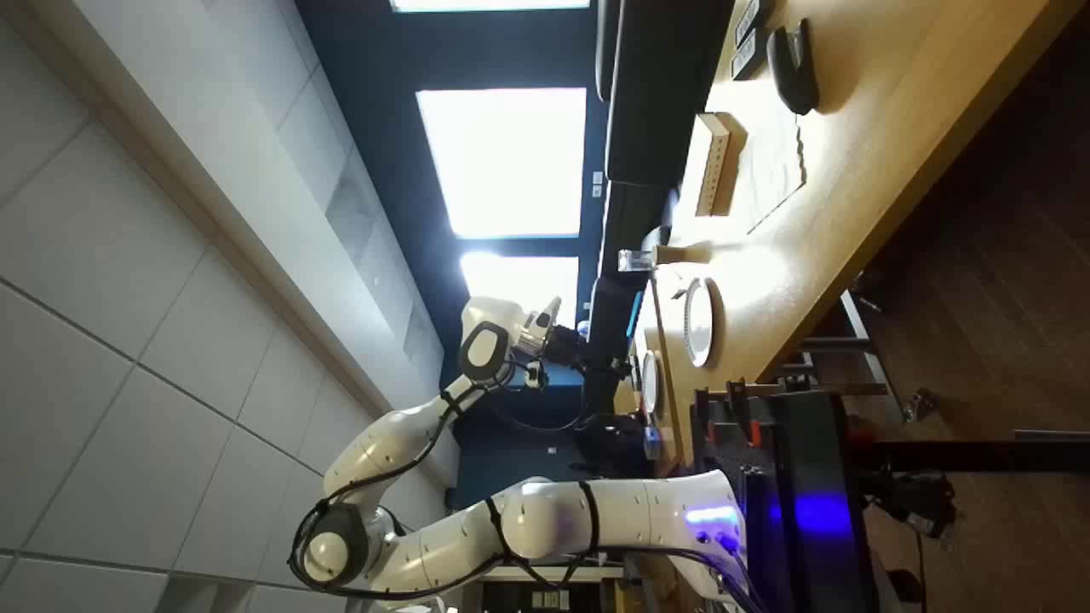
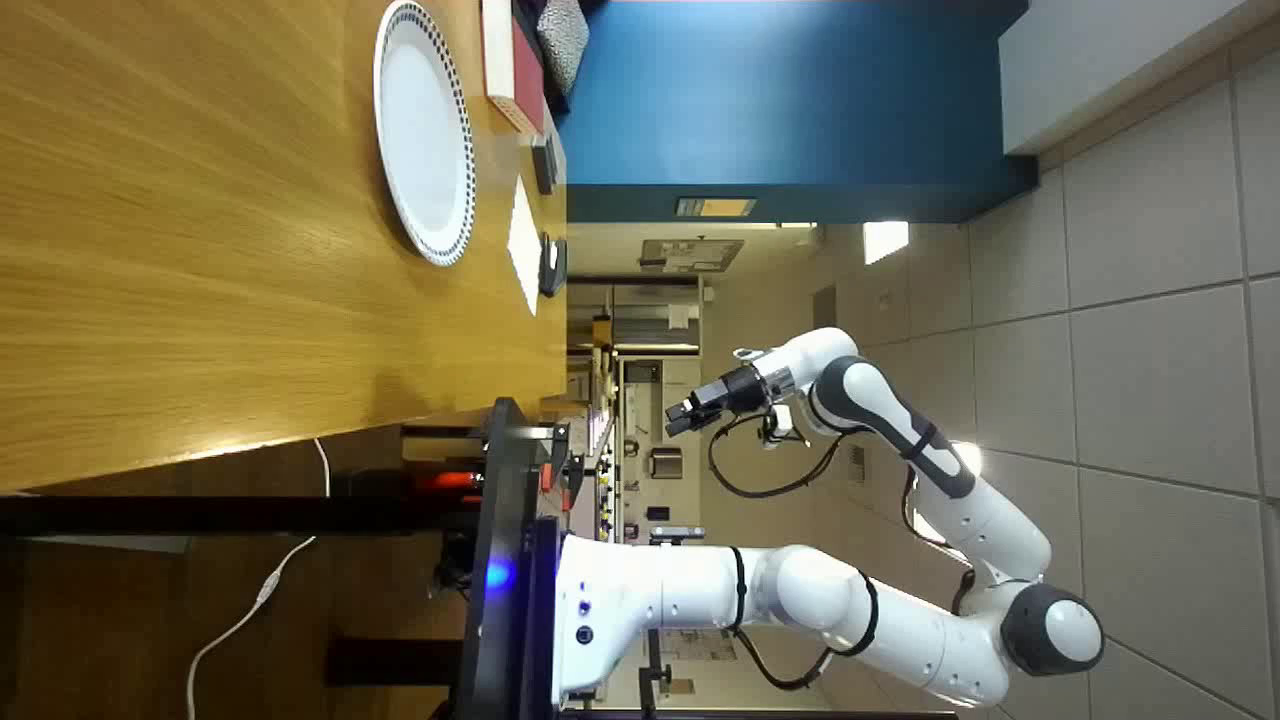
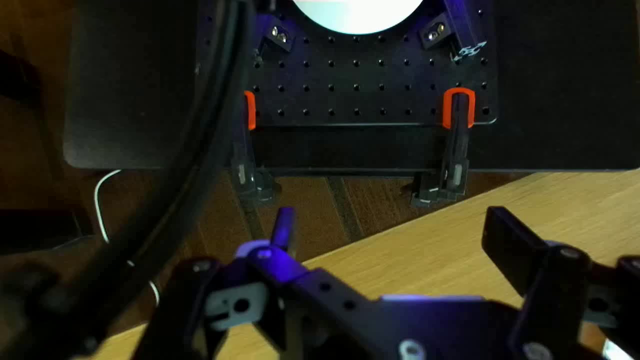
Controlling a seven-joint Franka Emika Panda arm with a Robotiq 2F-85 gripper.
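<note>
My gripper is open, its dark fingers wide apart with nothing between them. In the wrist view it hangs over the edge of the wooden table, close to the black robot base. Exterior view 2, which is turned on its side, shows the gripper (image 2: 679, 416) held well above the tabletop, clear of everything. A white plate with a patterned rim (image 2: 427, 138) lies on the table there. In exterior view 1, also sideways, a white plate (image 1: 699, 323) is on the table, and a second white round dish (image 1: 651, 381) lies nearer the arm.
A pale block-like book (image 1: 710, 167), paper (image 1: 773, 153) and a black stapler-like object (image 1: 794, 66) lie farther along the table. A clear cup (image 1: 635, 260) stands near the plate. Orange-marked clamps (image 3: 459, 108) hold the base's edge. Much tabletop (image 2: 240, 276) is bare.
</note>
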